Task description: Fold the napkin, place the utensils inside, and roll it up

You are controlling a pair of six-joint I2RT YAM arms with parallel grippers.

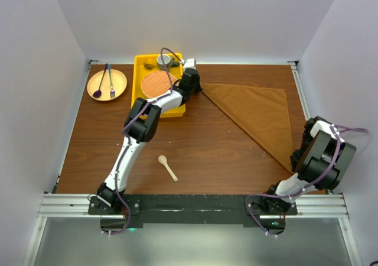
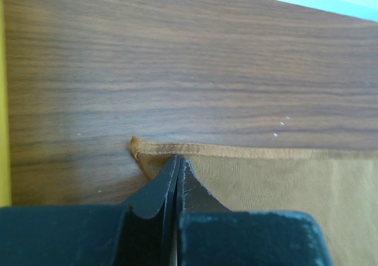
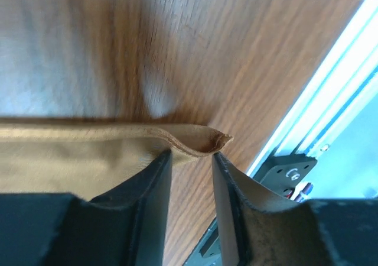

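Note:
A brown napkin [image 1: 260, 118], folded into a triangle, lies on the right of the table. My left gripper is shut at the napkin's upper left corner, its tips pressed on the hem. At the lower right corner, my right gripper has the curled napkin tip [image 3: 204, 142] at its fingertips; whether it is pinched is hard to see. A wooden spoon [image 1: 167, 165] lies front centre. A plate [image 1: 121, 77] at the back left holds a purple spoon [image 1: 97, 92] and a second utensil [image 1: 112, 92].
A yellow tray [image 1: 139, 65] with an orange round mat and a grey cup stands at back centre, beside my left arm. The middle and front left of the table are mostly clear. Walls border the table at the sides and back.

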